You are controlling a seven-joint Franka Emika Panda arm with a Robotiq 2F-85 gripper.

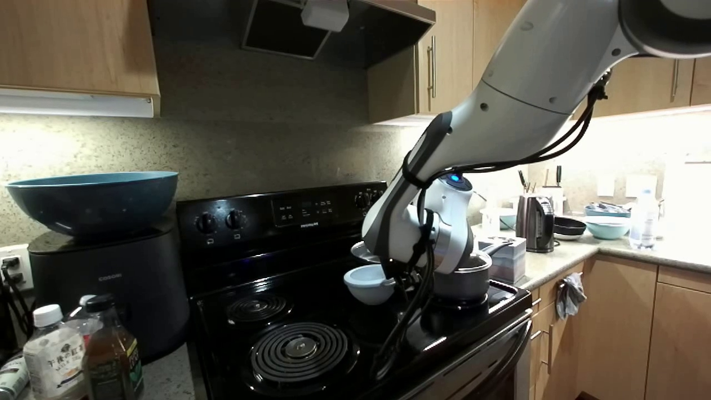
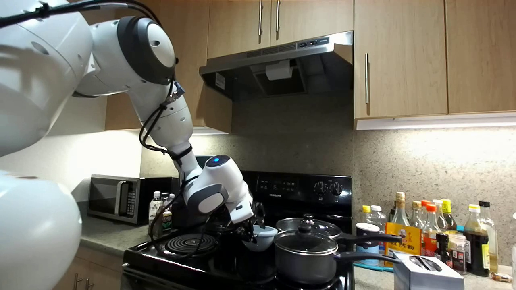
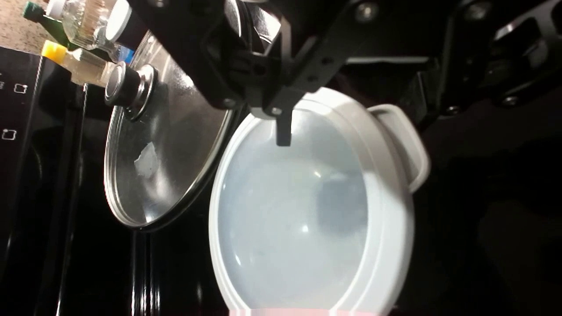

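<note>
A pale blue-grey bowl with a side handle fills the middle of the wrist view. My gripper is part open over its handle side. One finger reaches over the inside of the bowl, while the other is a dark shape by the handle. In exterior view 1 the bowl appears close to level at the gripper, above the stove's middle. Exterior view 2 has the bowl just left of the pots. Whether its base touches the stove, or a finger touches its rim, I cannot tell.
A lidded pot stands at the stove's front right, with a glass-lidded pan behind it, close beside the bowl. Two coil burners on the left are bare, the larger burner in front. Bottles crowd the right counter.
</note>
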